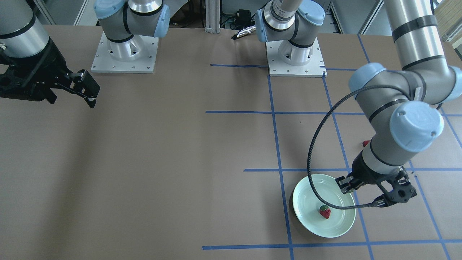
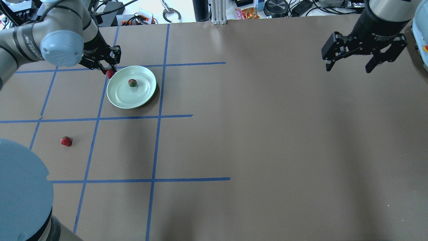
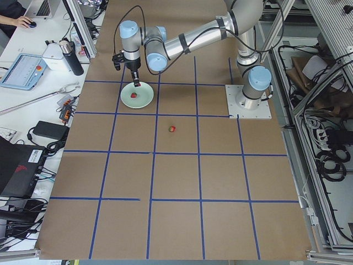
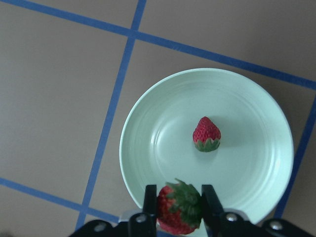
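My gripper is shut on a strawberry point(image 4: 175, 217), red with a green cap, held above the near rim of a pale mint plate point(image 4: 148, 123). Another strawberry point(image 4: 206, 132) lies on the plate point(image 2: 120, 94). In the top view the held berry point(image 2: 109, 73) shows at the plate's left rim, under the black gripper. A third strawberry point(image 2: 66, 141) lies on the taped table apart from the plate; in the front view my arm mostly hides it.
Another black gripper point(image 2: 361, 50) hangs at the top right of the top view, far from the plate. The middle of the table point(image 2: 260, 128) is bare. Further white arms stand along the table's edge in the front view.
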